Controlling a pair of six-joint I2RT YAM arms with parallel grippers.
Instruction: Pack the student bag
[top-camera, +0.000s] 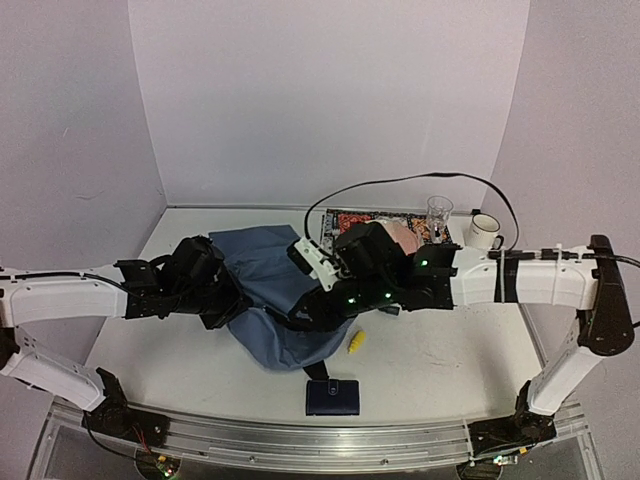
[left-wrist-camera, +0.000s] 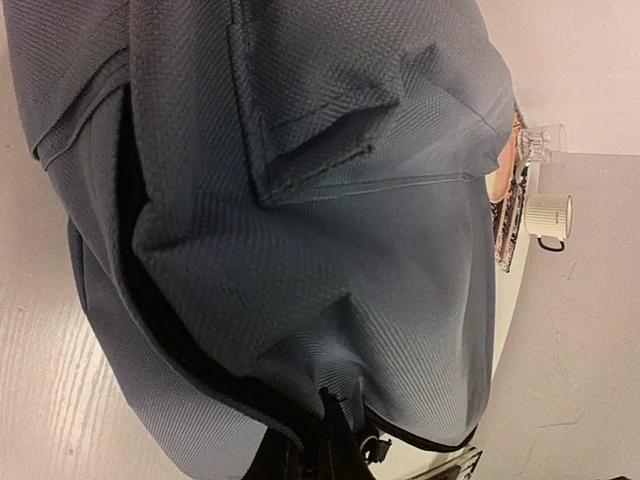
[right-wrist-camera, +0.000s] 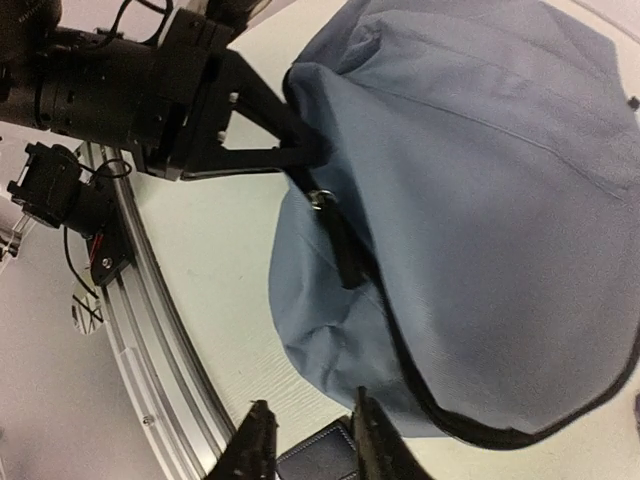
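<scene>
The blue-grey bag lies slumped on the table and fills most of the left wrist view. My left gripper is shut on its dark-trimmed opening edge. Just beside those fingers, a black zipper pull hangs from its metal ring in the right wrist view. My right gripper stands open, its two fingertips apart and nothing between them. It is over the bag's front side, right of the left gripper. A dark blue wallet lies on the table in front of the bag. What the bag contains is hidden.
A small yellow item lies right of the bag. Behind the right arm are a patterned mat, a pink plate, a glass and a white mug. The table's right front is clear.
</scene>
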